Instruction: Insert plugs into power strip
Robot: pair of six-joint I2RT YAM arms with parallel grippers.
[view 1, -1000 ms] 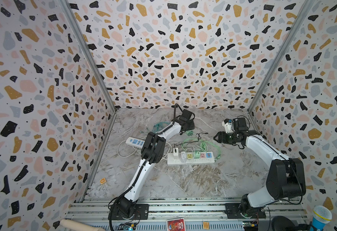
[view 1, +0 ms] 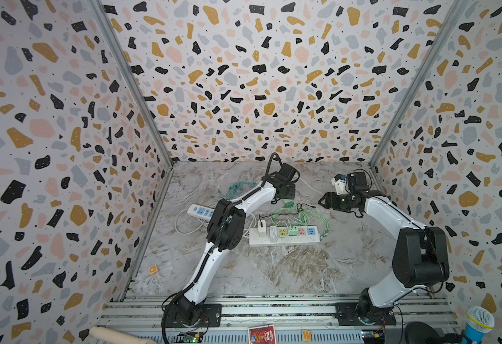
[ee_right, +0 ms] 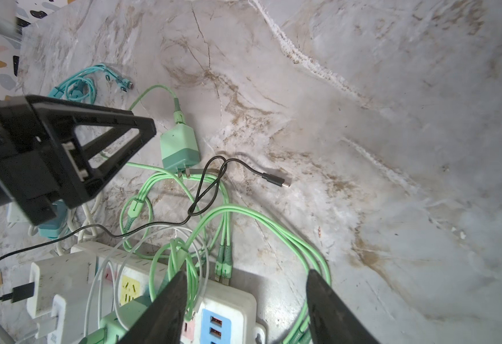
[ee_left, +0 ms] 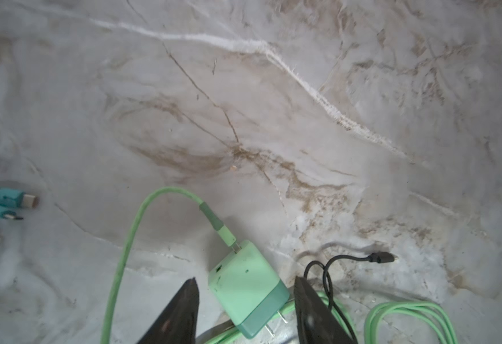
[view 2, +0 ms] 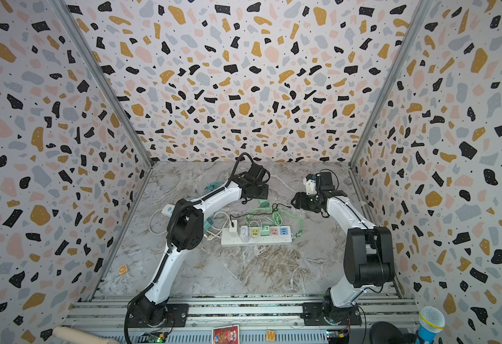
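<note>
A green charger plug [ee_left: 248, 286] with a green cable in its socket lies on the marble table, its prongs toward the white power strip [view 1: 284, 236]. Above it hovers my left gripper, open. In the left wrist view its fingers flank the plug, but the right wrist view shows the left gripper apart from the plug [ee_right: 180, 149]. On the strip stand a white plug [view 1: 262, 228] at the left end, a clear one [view 1: 273, 232] and a green one [view 1: 293, 230]. My right gripper is open, nothing between its fingers, right of the cables.
A black cable [ee_right: 176, 222] runs from the white plug past the green charger. Looped green cables [ee_right: 262, 218] lie behind the strip. A second power strip [view 1: 201, 212] and teal cables [view 1: 239, 188] are at the left. The front table is clear.
My left gripper has moved right. Charger and black cable end have shifted slightly. The right arm moved a little.
</note>
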